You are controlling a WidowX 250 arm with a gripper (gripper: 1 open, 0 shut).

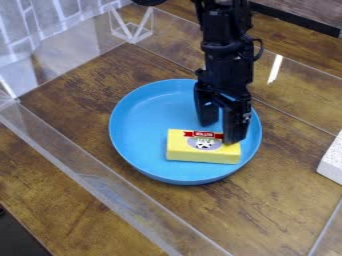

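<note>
A yellow box (203, 150) with a red banner and a small cow picture lies in the front-right part of a round blue plate (144, 125) on the wooden table. My black gripper (222, 128) reaches down from the top over the plate's right side, its fingertips low beside the box's back right part. It appears open; whether the tips touch the box I cannot tell.
A white object (334, 158) sits at the right edge of the view. The table (80, 215) is bare at the front and left. A transparent strip runs along the lower left, and a pale object is at the top left corner.
</note>
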